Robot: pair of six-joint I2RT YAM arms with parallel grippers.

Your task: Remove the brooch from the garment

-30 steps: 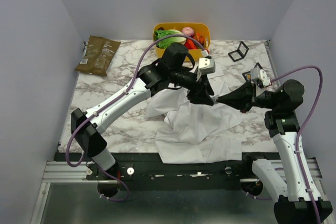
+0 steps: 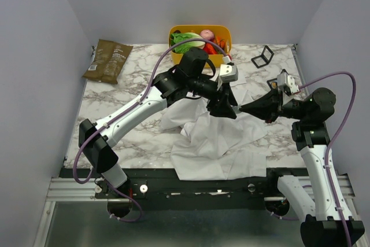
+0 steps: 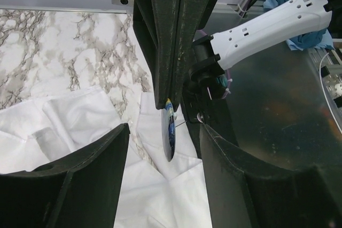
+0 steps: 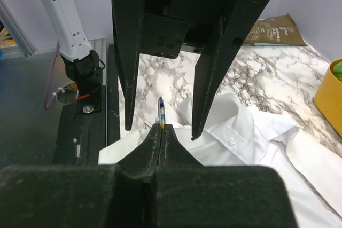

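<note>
The small brooch (image 3: 170, 132) is up in the air, seen edge-on as a thin plate with blue and gold on it. My right gripper is shut on its edge, and the brooch (image 4: 161, 109) sticks out beyond the tips. My left gripper stands open around the brooch, one finger (image 3: 120, 145) to each side with a visible gap, touching neither face. Below both grippers the white garment (image 2: 208, 143) lies spread on the table, clear of the brooch. In the top view the two grippers meet tip to tip over the garment, largely hiding the brooch.
A yellow basket (image 2: 176, 57) of vegetables stands at the back centre. A brown bag (image 2: 108, 62) lies at the back left, and a black frame (image 2: 263, 56) at the back right. Bare marble (image 2: 139, 148) shows left of the garment.
The left gripper has shifted only very slightly, toward the right and front. The right arm and the garment look unmoved.
</note>
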